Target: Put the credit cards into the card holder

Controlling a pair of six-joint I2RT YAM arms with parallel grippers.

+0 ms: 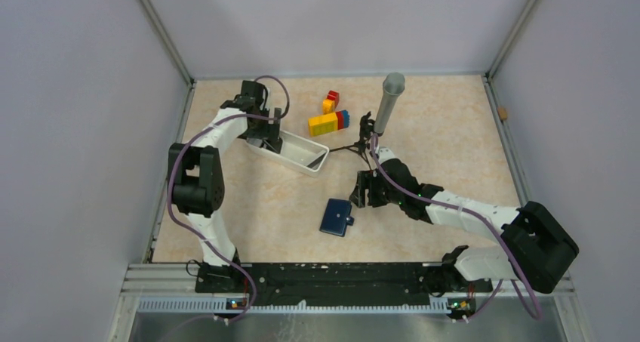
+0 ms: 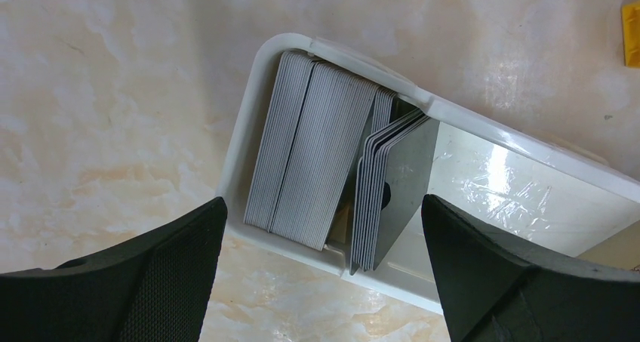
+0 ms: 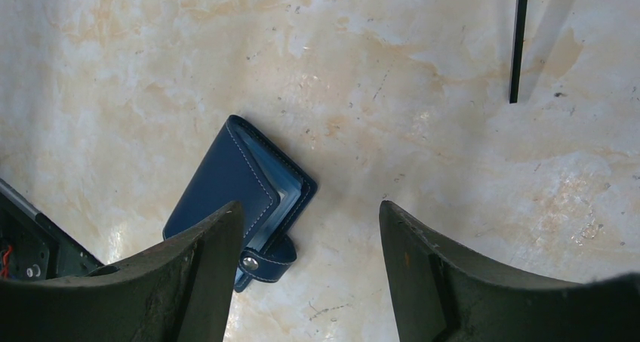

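Note:
A row of grey credit cards [image 2: 321, 146] stands on edge at the left end of a white bin [image 2: 521, 140], with several slanted cards [image 2: 370, 195] leaning beside it. Over that end hangs my left gripper, open and empty, its fingers apart on either side of the cards. The dark blue card holder [image 1: 335, 217] lies on the table, its strap and snap toward the right. In the right wrist view the holder [image 3: 226, 191] is partly behind a finger. My right gripper stands open above and beside it, holding nothing.
Coloured toy blocks [image 1: 328, 122] lie behind the bin. A grey cylinder on a stand [image 1: 388, 104] rises at the back, its thin black leg reaching close to the bin. Clear table [image 1: 264, 221] lies left of the holder.

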